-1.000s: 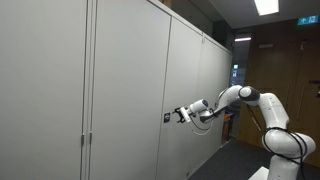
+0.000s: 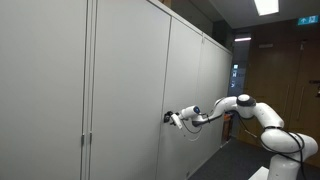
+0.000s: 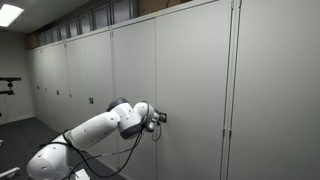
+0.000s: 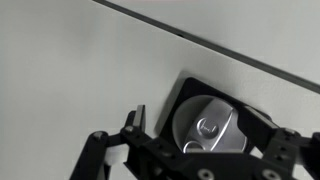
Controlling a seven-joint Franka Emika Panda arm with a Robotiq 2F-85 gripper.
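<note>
A round silver latch (image 4: 208, 128) with a raised grip is set in a black square plate on a pale grey cabinet door (image 4: 75, 65). In the wrist view my gripper stands open, its two fingers apart on either side of the latch. Whether the fingers touch the latch or the door cannot be made out. From the side, the gripper (image 2: 173, 117) is right up at the door, and it mostly covers the latch plate. The second exterior view also has the gripper (image 3: 161, 117) close against the door front.
Tall cabinet doors (image 2: 125, 80) form a flat wall with narrow seams, one seam (image 4: 210, 45) running beside the latch. Loose cables (image 3: 128, 158) hang below the arm. Dark floor (image 2: 230, 160) lies open in front of the cabinets.
My gripper has moved left, towards the door and its latch. The latch plate showed clear of the gripper a second ago and is now mostly covered. The door looks unmoved.
</note>
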